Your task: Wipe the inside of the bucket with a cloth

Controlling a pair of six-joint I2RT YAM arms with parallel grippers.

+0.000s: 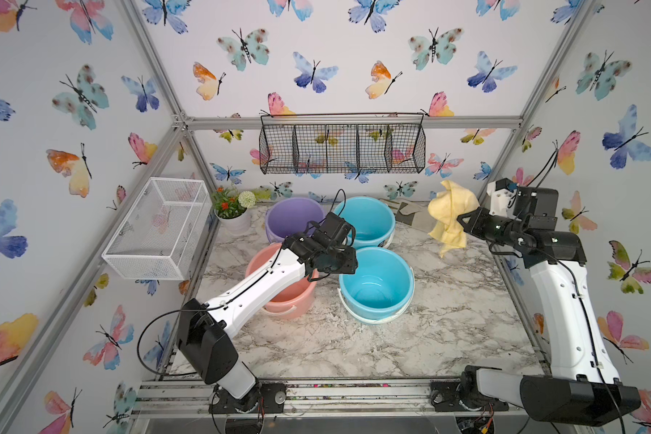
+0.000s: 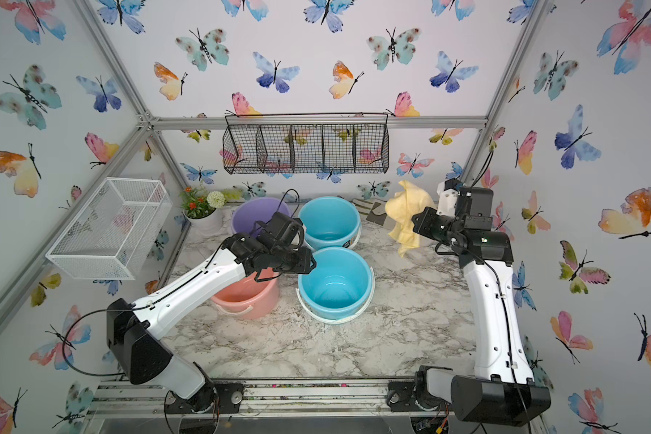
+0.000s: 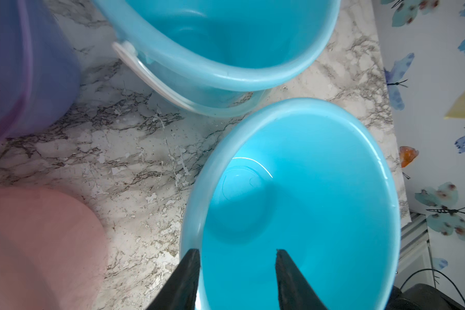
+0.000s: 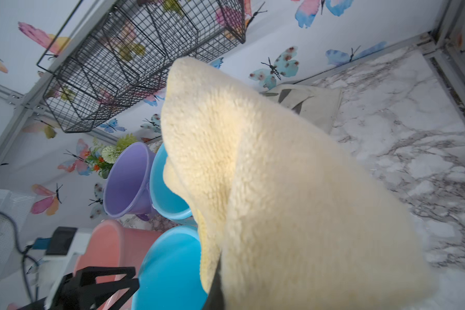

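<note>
A pale yellow cloth hangs in the air at the right, bunched at the fingers of my right gripper, which is shut on it. In the right wrist view the cloth fills the middle and covers the fingertips. The front blue bucket stands upright on the table, empty inside. Over its left rim is my left gripper, part open with nothing between its fingers. From the left wrist view, the bucket's inside lies just below those fingers.
A second blue bucket stands right behind the front one. Left of them are a purple bucket and a pink bucket. A folded grey cloth lies at the back. The table's right side is clear.
</note>
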